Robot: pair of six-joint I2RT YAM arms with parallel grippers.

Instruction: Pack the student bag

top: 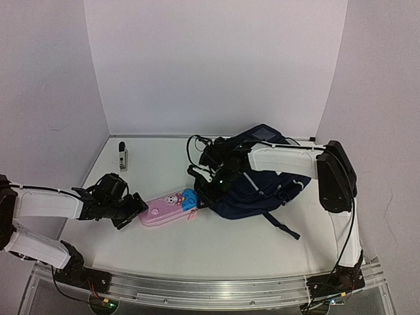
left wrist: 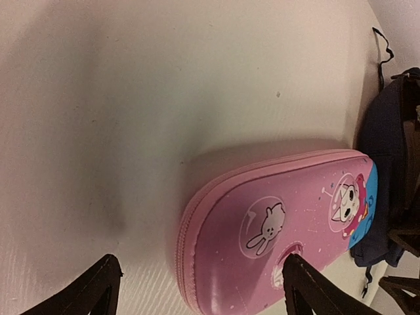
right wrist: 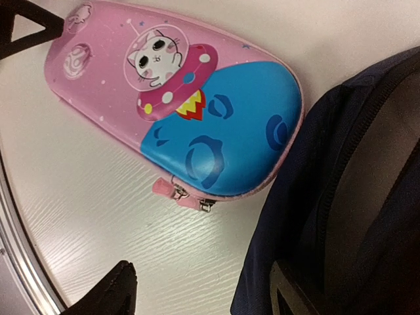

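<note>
A pink and blue pencil case (top: 167, 209) lies flat on the table, its blue end toward the navy bag (top: 246, 197). In the left wrist view the pink end of the case (left wrist: 243, 243) shows partly between the spread fingers of my left gripper; contact cannot be made out. My right gripper is open at the bag's left edge, one finger (right wrist: 285, 292) against or just over the navy fabric (right wrist: 279, 230), the other above bare table. Its own arm covers part of the bag in the top view.
A small black and white object (top: 123, 157) rests at the back left of the table. Free table (top: 197, 252) stretches along the front, up to the metal rail (top: 203, 282). A loose strap (top: 282, 225) trails from the bag's front.
</note>
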